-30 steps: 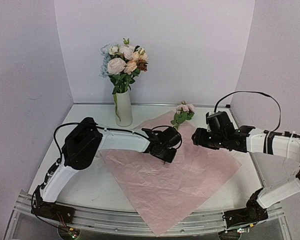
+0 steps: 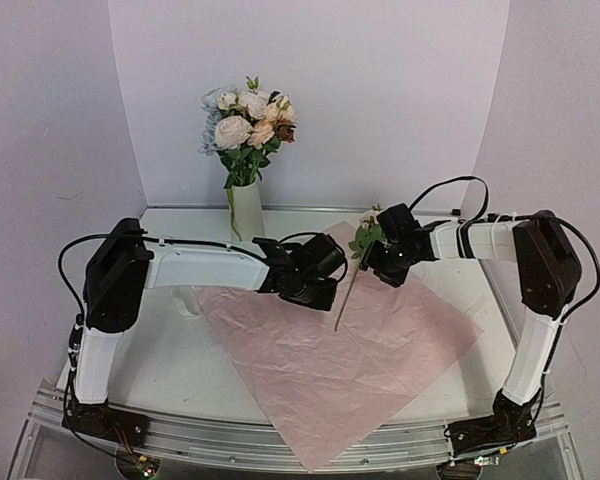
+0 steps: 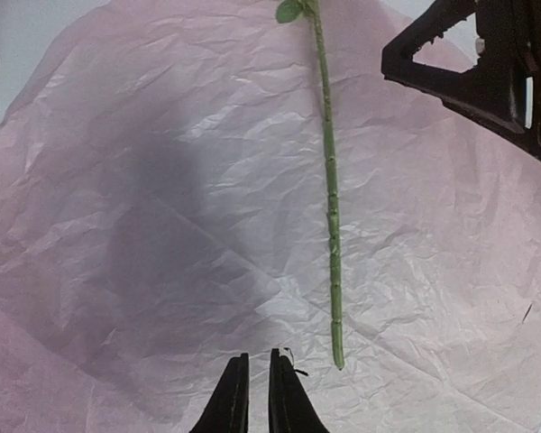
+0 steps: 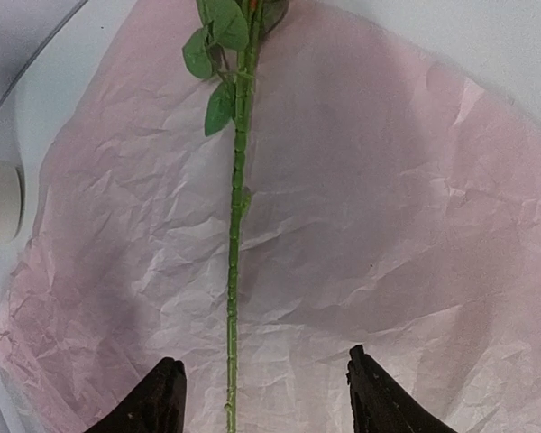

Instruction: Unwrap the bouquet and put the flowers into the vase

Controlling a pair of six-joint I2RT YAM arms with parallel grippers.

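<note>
A single flower lies on the pink paper, its green stem (image 3: 332, 198) pointing toward the front; its bloom (image 2: 371, 214) and leaves are partly behind the right arm in the top view. My right gripper is open above the stem, which runs between its fingers nearer the left one. My left gripper has its fingers parted by a narrow gap with nothing between them; the stem's lower end is just to its right. The white vase (image 2: 246, 212) stands upright at the back left, holding a bouquet (image 2: 248, 125) of blue, white and peach flowers.
Pink paper (image 2: 330, 385) covers the middle of the white table and hangs over its front edge. A white round object (image 2: 185, 301) sits left of the paper. Both grippers are close together over the paper.
My right gripper has moved left and over the flower's stem, covering part of the bloom. The left gripper moved left, uncovering the stem's lower end.
</note>
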